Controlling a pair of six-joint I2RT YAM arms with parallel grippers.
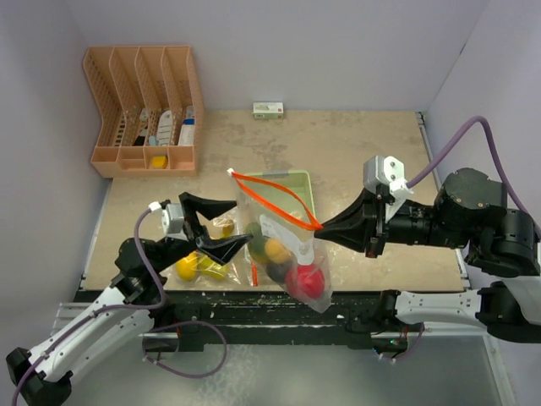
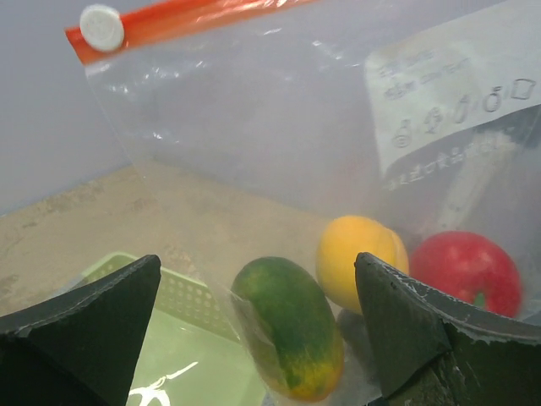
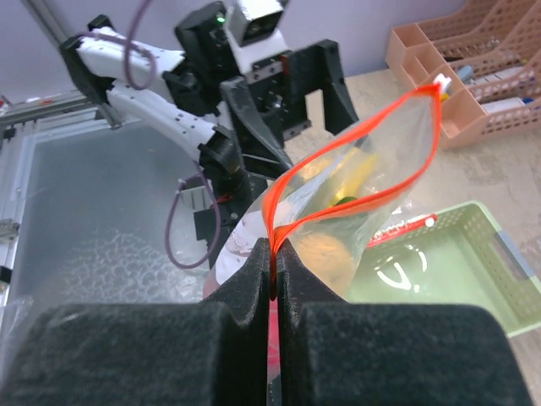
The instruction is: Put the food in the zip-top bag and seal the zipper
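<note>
A clear zip bag with an orange zipper hangs from my right gripper, which is shut on the zipper's end. In it are a green-yellow fruit, an orange-yellow fruit, a red fruit and a dark one, partly hidden. My left gripper stands open at the bag's left side; in the left wrist view the zipper's white slider is above its fingers. Another bag with yellow food lies beneath the left gripper.
A green bin sits under the hanging bag. A compartmented organiser stands at the back left, a small box at the back. The table's back middle and right are mostly clear.
</note>
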